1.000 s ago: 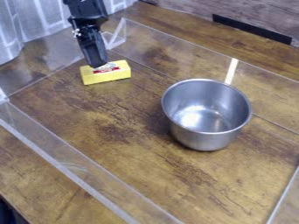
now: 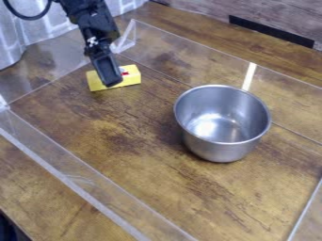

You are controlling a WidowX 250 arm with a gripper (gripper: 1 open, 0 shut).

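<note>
My gripper (image 2: 105, 72) reaches down from the upper left over a flat yellow block (image 2: 123, 79) with a small red and white label, which lies on the wooden table at the left of the middle. The fingers are at the block's left part and hide some of it; whether they touch it or hold anything is hard to see. To the right stands an empty steel pot (image 2: 221, 122).
The wooden table (image 2: 138, 179) is clear in front of the block and around the pot. Clear edges or strips run along the left and right sides. A pale curtain-like backdrop (image 2: 19, 38) is at the top left.
My gripper has come further down onto the area of the yellow block since a second ago. The block and pot look about where they were.
</note>
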